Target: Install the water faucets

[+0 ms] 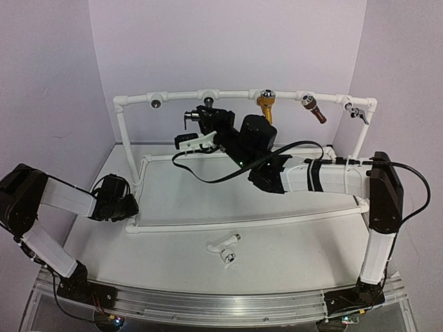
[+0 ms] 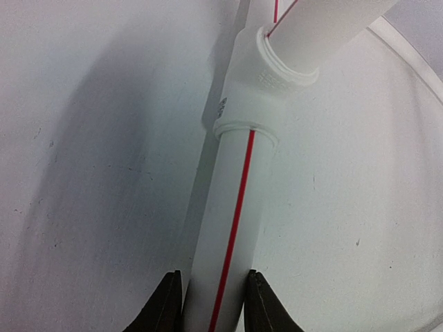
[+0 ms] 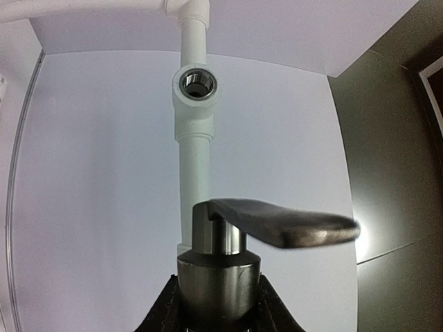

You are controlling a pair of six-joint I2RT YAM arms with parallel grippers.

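Note:
A grey metal faucet (image 3: 219, 283) with a flat lever handle stands between the fingers of my right gripper, which is shut on it. The top view shows this faucet (image 1: 192, 116) with its lever sticking out toward the front, just below and in front of the second fitting from the left (image 1: 208, 95). Whether its thread sits in that fitting cannot be told. At the frame's lower left corner, my left gripper is shut on a white pipe (image 2: 232, 207) with a red stripe. A white faucet (image 1: 225, 249) lies on the floor board in front.
The leftmost fitting (image 3: 199, 84) is an empty threaded socket. Along the top rail sit an orange faucet (image 1: 266, 102), a brown-handled one (image 1: 314, 108) and a small silver one (image 1: 358, 113). The right arm's loose cable (image 1: 228, 176) loops over the frame.

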